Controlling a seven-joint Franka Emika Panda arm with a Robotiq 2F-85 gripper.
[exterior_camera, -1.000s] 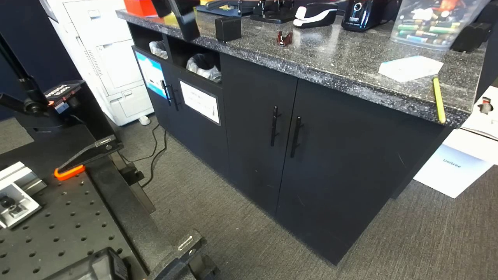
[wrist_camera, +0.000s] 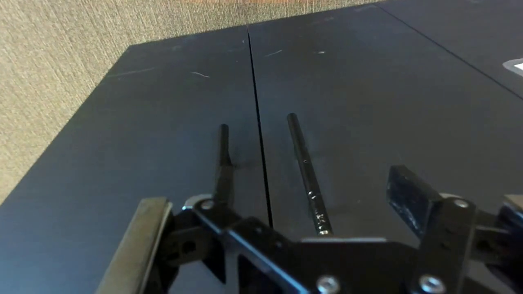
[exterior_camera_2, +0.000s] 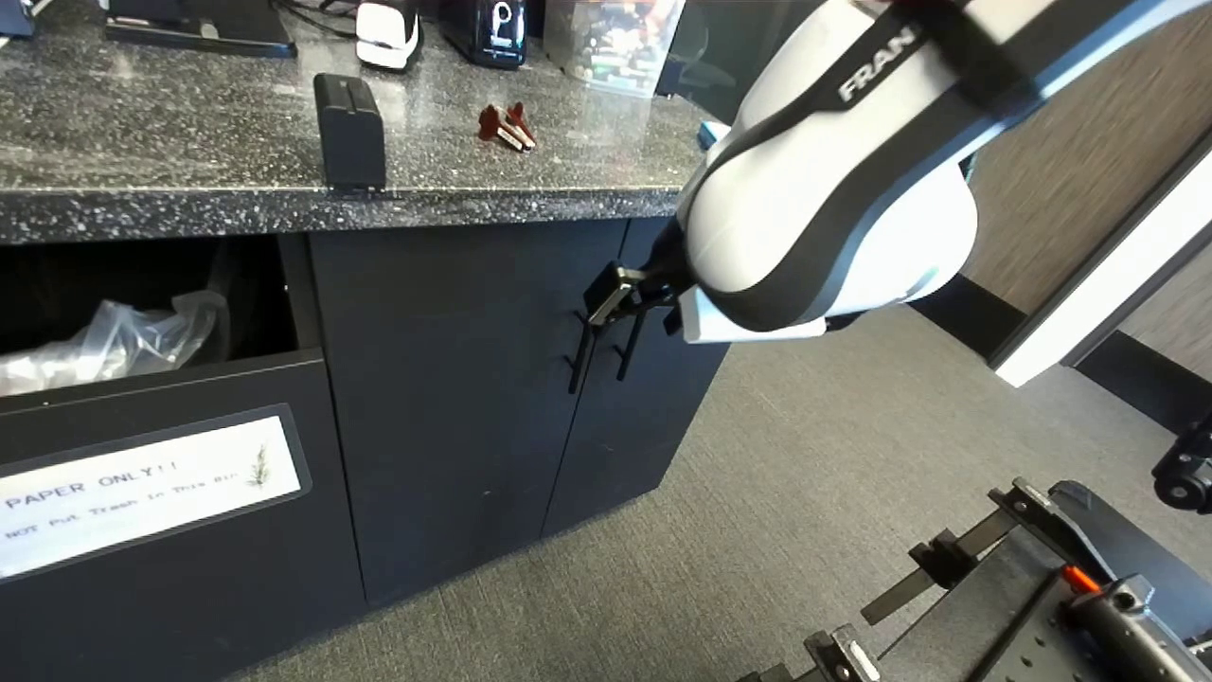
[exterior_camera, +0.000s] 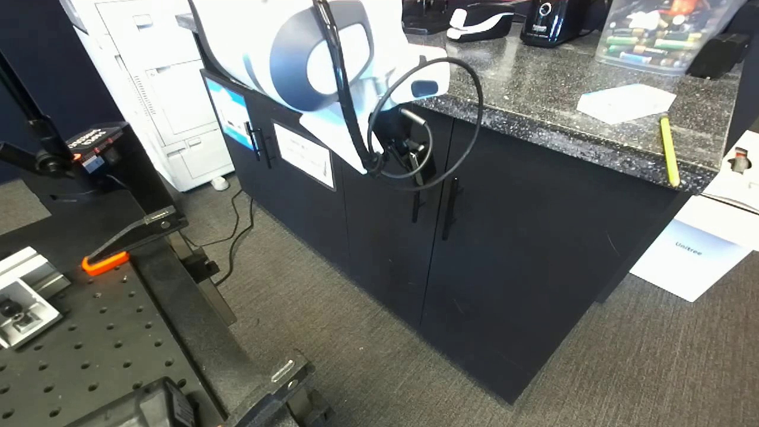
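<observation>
Two slim black bar handles are mounted on the black cabinet doors, one on each side of the seam. In the wrist view, one handle [wrist_camera: 309, 179] runs into the space between my gripper's [wrist_camera: 316, 188] spread fingers. The other handle [wrist_camera: 224, 142] is partly covered by the left finger. Nothing is gripped. Seen from exterior view 2, my gripper [exterior_camera_2: 611, 297] is at the upper end of the left handle [exterior_camera_2: 581, 362], with the right handle [exterior_camera_2: 627, 347] close beside it. Exterior view 1 shows the gripper [exterior_camera: 420, 158] partly screened by the arm and its looped cable. Both doors are closed.
Above the doors, the speckled countertop [exterior_camera_2: 443, 205] overhangs, bearing a black block [exterior_camera_2: 349, 134] and a red staple remover [exterior_camera_2: 507, 127]. A yellow marker [exterior_camera: 669, 153] lies at its edge. Carpet in front of the cabinet is clear; a perforated black table [exterior_camera: 107, 341] stands opposite.
One second ago the arm was mostly out of view, with a dark part above the counter's left side. Now it reaches down before the cabinet, its gripper at the handles. The doors look unchanged.
</observation>
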